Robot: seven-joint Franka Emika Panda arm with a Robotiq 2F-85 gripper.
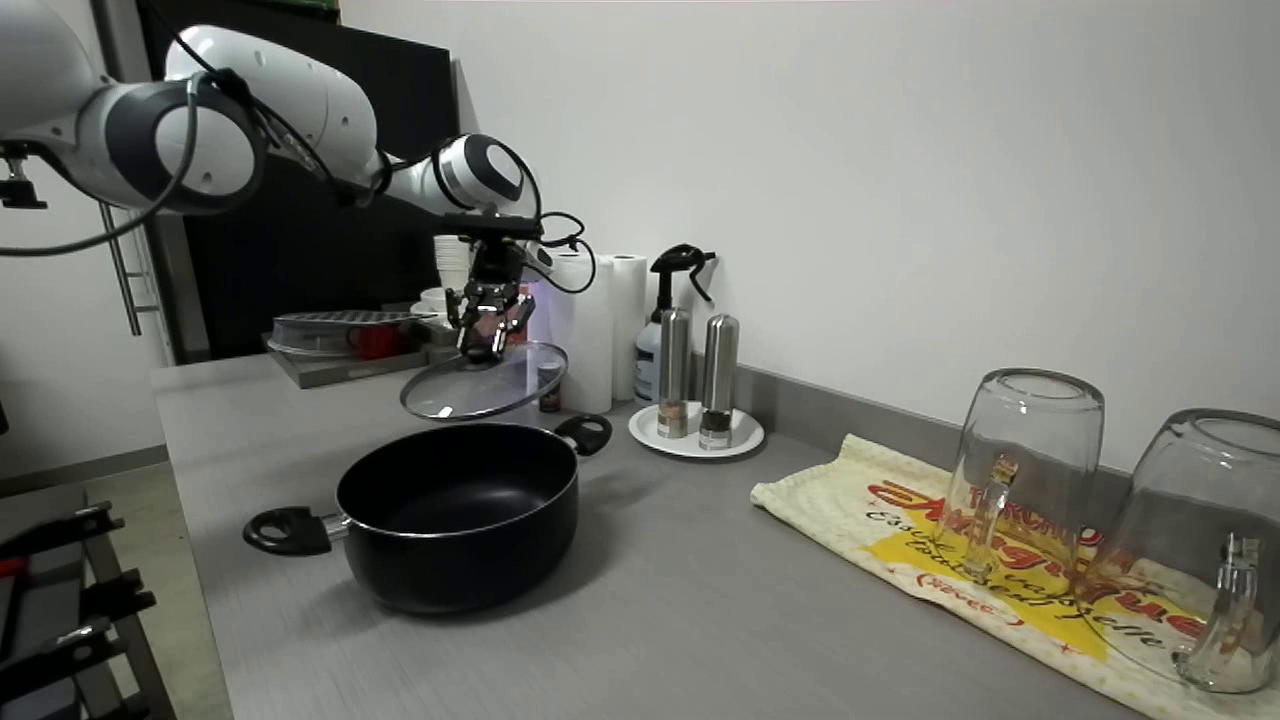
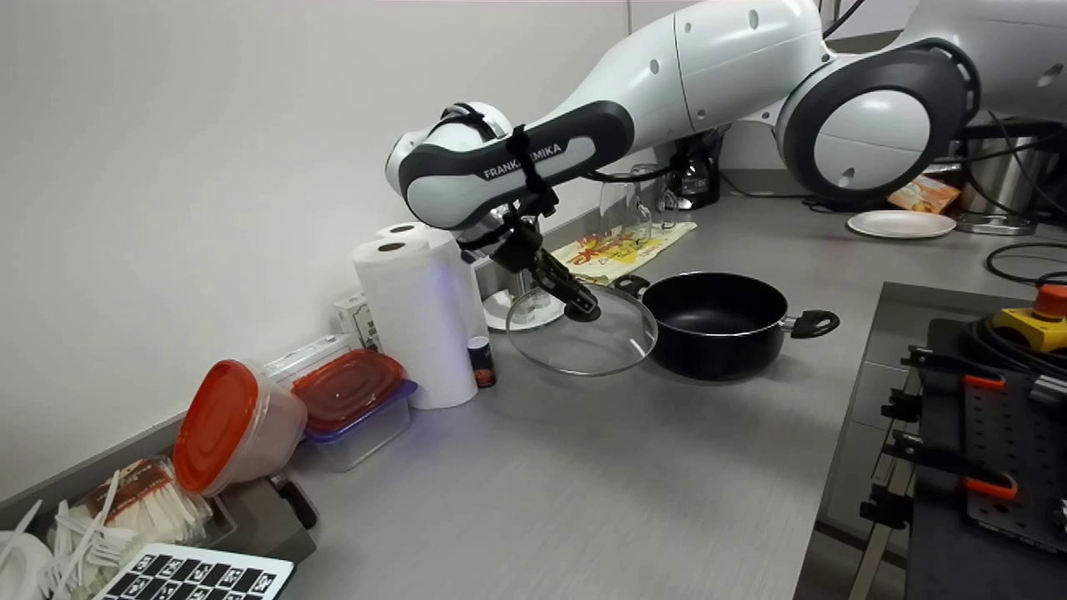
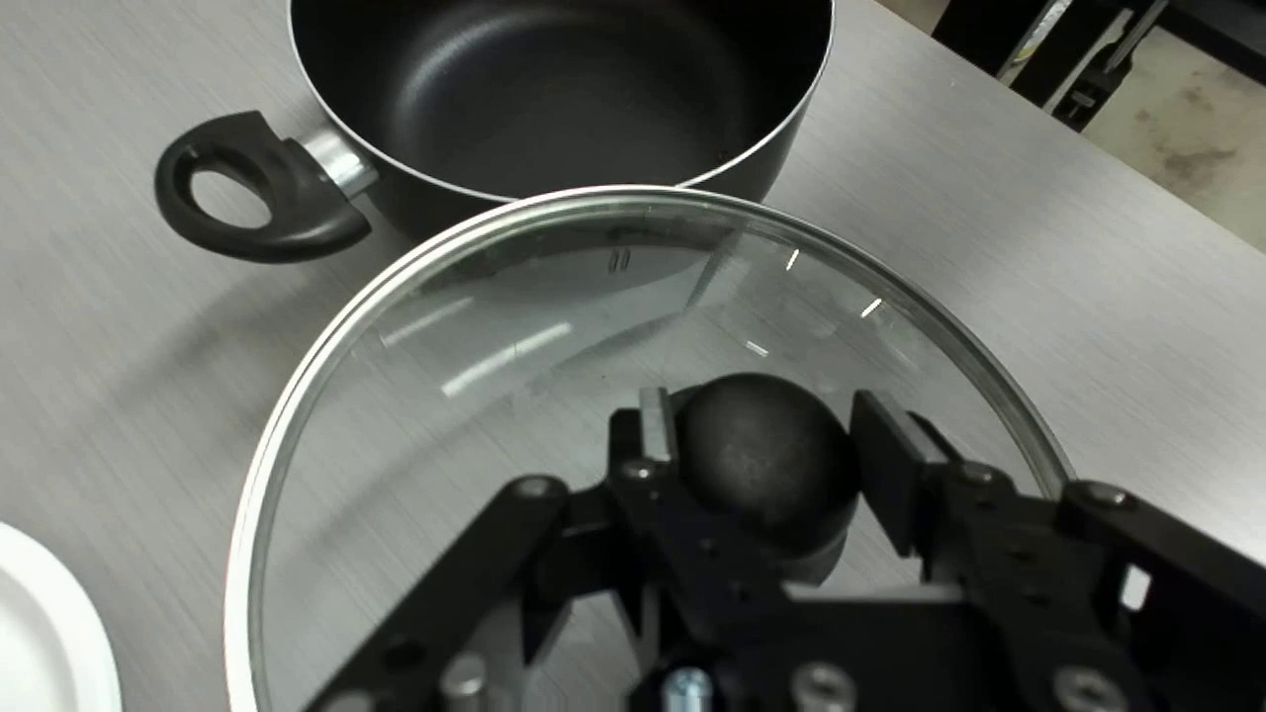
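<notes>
A black pot (image 1: 462, 564) with two side handles stands uncovered on the grey counter; its inside looks empty. Just behind it in exterior view 1, a round glass lid (image 1: 504, 386) with a metal rim hangs tilted in the air. My gripper is shut on the lid's round black knob (image 3: 766, 445), one finger on either side. In the wrist view, the lid's far rim overlaps the near edge of the pot (image 3: 570, 95). Exterior view 2 has the lid (image 2: 610, 340) to the left of the pot (image 2: 712, 345).
Behind the lid are paper towel rolls (image 2: 415, 320) and a small dark jar (image 2: 481, 362). Two steel mills (image 1: 717, 378) stand on a white plate (image 1: 750, 438). Upturned glass mugs (image 1: 1020, 468) rest on a printed cloth (image 1: 864, 492). The counter's middle left in exterior view 2 is occupied by red-lidded plastic containers.
</notes>
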